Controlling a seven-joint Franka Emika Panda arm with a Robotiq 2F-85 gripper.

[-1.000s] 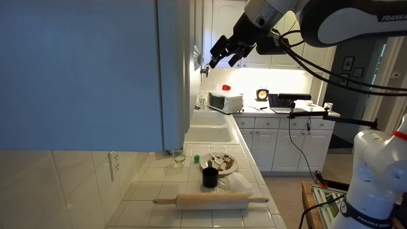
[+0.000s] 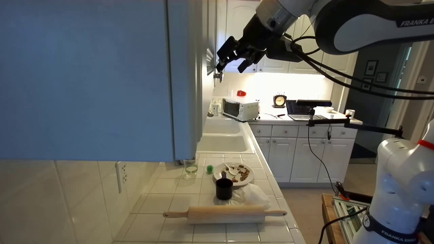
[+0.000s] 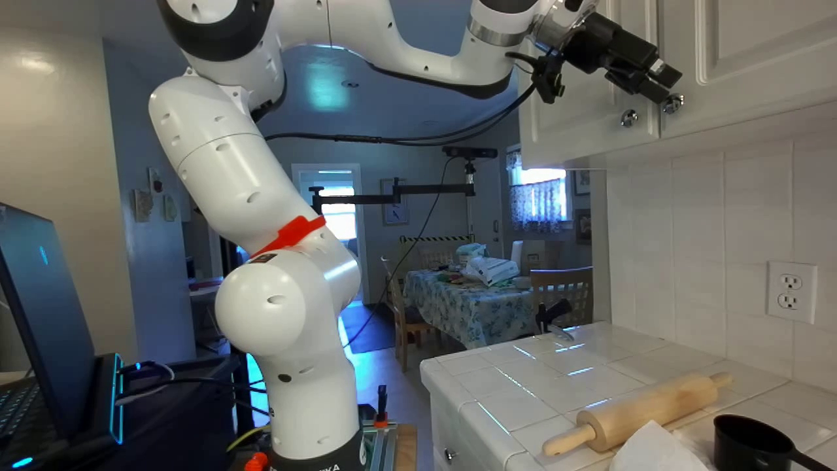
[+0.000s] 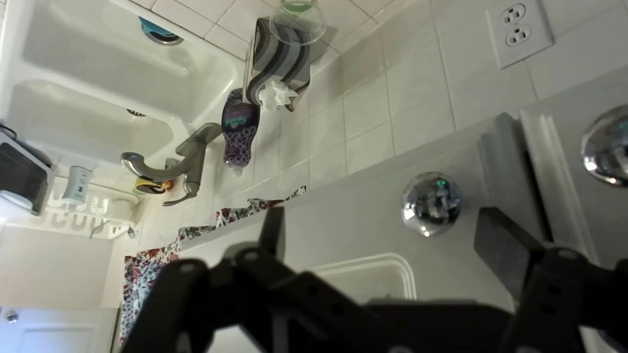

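My gripper is open in front of the upper cabinet doors, nothing held between its fingers. In the wrist view a round chrome knob [image 4: 431,203] shows in the gap, closer to the right finger, on a white cabinet door [image 4: 353,220]. Farther right is a second chrome knob [image 4: 609,146], outside the fingers, on the neighbouring door. From exterior view 2 the gripper [image 3: 659,82] appears close to the knobs, with one knob [image 3: 629,118] visible below it. Whether a finger touches a knob or door cannot be told.
Below, the tiled counter holds a rolling pin [image 2: 226,214], a black cup [image 2: 224,188], a plate of food bits [image 2: 248,183] and a glass [image 2: 190,168]. A double sink [image 2: 223,143] lies beyond. The large blue-lit cabinet side [image 2: 85,81] blocks much of exterior view 1.
In exterior view 1 my gripper has moved left, toward the cabinet face and its knob. The objects on the counter have not moved.
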